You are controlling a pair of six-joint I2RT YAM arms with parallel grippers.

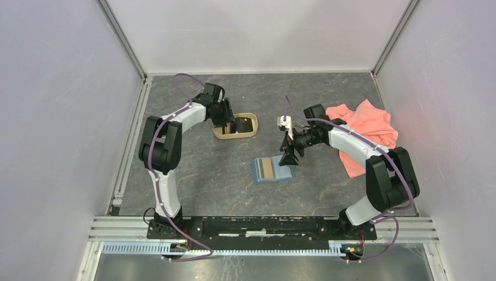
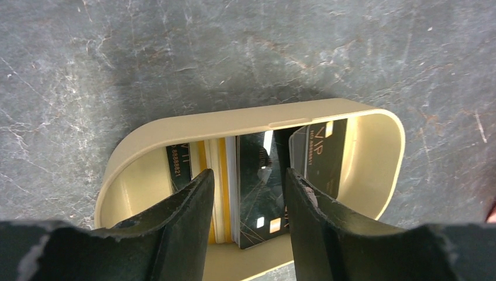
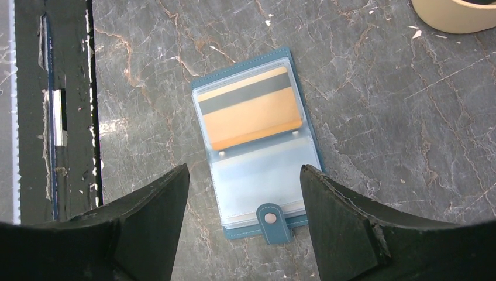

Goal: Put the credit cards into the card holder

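Note:
A tan oval container (image 1: 234,135) at the back left holds several cards: black cards (image 2: 260,193) and yellow and white ones (image 2: 217,193). My left gripper is directly over it, fingers parted around the middle cards, with no card clearly held. The blue card holder (image 1: 278,178) lies at front centre, with an orange card (image 3: 251,117) in one compartment and a clear, pale compartment beside it with a snap tab. My right gripper hovers over the holder, open, nothing between its fingers.
A pink cloth (image 1: 365,123) lies at the right under the right arm. Bare grey table (image 1: 193,187) surrounds the holder and container. White walls bound the workspace on both sides and at the back.

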